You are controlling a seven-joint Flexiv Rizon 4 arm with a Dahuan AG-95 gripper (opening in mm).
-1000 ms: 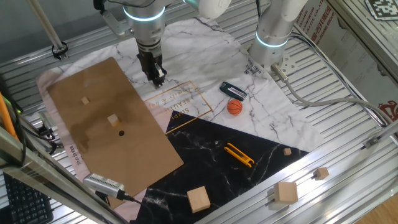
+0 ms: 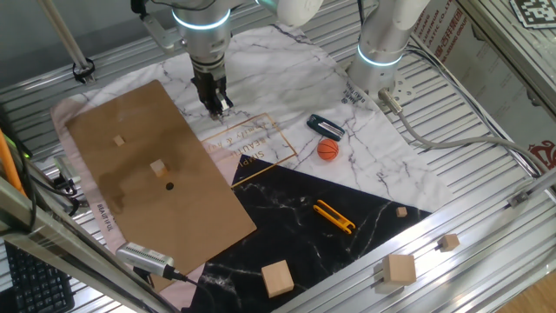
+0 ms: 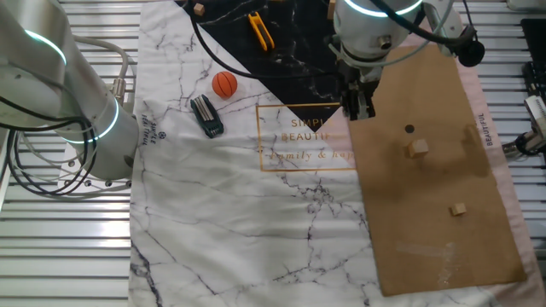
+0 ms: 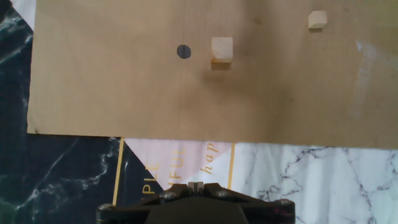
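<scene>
My gripper hangs above the marble-print cloth beside the long edge of the brown cardboard [image 4: 112,99]. Its fingertips meet at the bottom of the wrist view, and nothing shows between them. In exterior view 2 the gripper [image 3: 359,112] appears over the cardboard's edge. Two light wooden blocks rest on the board: a larger one [image 4: 222,50] near a dark round spot [image 4: 184,51], and a smaller one [image 4: 317,20] farther right in the wrist view. Both are apart from the gripper.
An orange ball [image 2: 327,149] lies beside a dark green tool [image 2: 326,128]. A yellow cutter [image 2: 334,216] and a big wooden block [image 2: 277,278] are on the black cloth area. More blocks [image 2: 399,269] sit near the table's front edge. White cloth behind is clear.
The fingertips look slightly different from one second ago in exterior view 1, a small movement of the gripper. Blocks, ball and tools have stayed in place.
</scene>
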